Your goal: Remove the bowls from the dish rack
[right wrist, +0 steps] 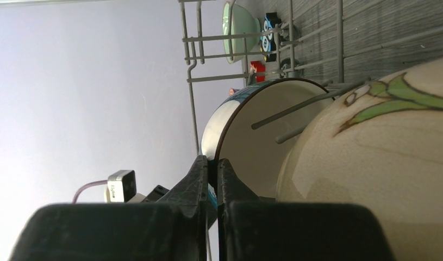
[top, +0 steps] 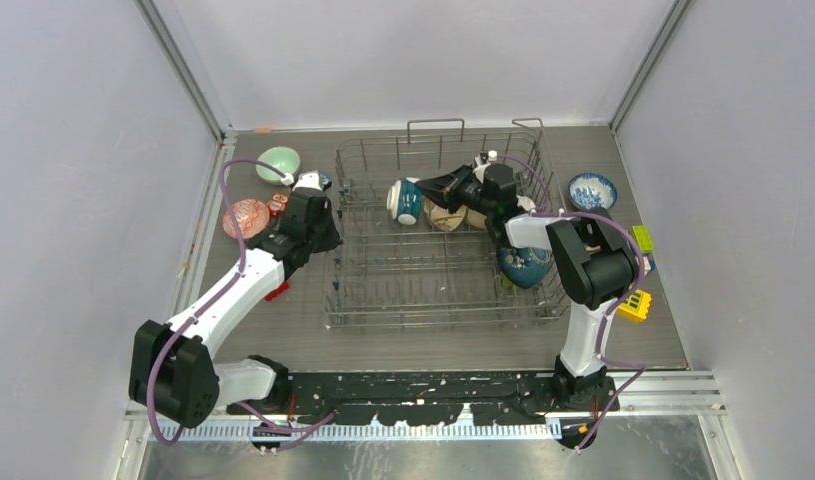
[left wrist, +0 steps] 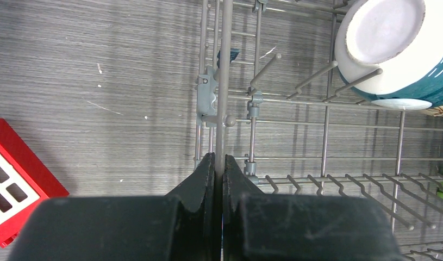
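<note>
The dish rack [top: 413,290] fills the middle of the table. My left gripper is shut on the rack's left rim wire [left wrist: 225,70]. A teal-and-white bowl [top: 408,203] stands on its side among the tines at the rack's left half; my right gripper is shut on its rim. Close beside that bowl is a cream bowl [right wrist: 382,163] with a green leaf pattern, also tilted in the rack. A dark blue bowl [top: 524,264] sits at the rack's right side, partly covered by the right arm.
Left of the rack lie a pale green bowl [top: 279,163], an orange patterned bowl [top: 246,219] and a red block piece [left wrist: 18,182]. On the right are a blue-and-white bowl [top: 593,191] and a yellow block [top: 635,306]. The rack's front part is empty.
</note>
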